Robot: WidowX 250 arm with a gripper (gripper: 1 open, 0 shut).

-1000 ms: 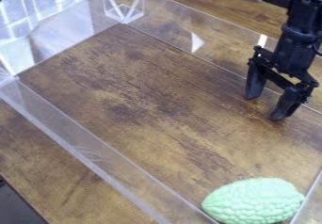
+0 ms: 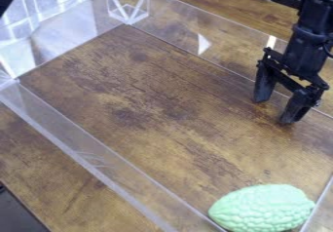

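Note:
My black gripper (image 2: 278,99) is low at the right side of the clear-walled enclosure, beside the far right wall, its two fingers apart with nothing visible between them. A pale green bumpy object (image 2: 260,209), shaped like a bitter melon, lies in the near right corner, well apart from the gripper.
Transparent low walls (image 2: 81,149) border the wooden surface (image 2: 143,99). The middle and left of the enclosure are bare. A white tiled backdrop stands at the upper left.

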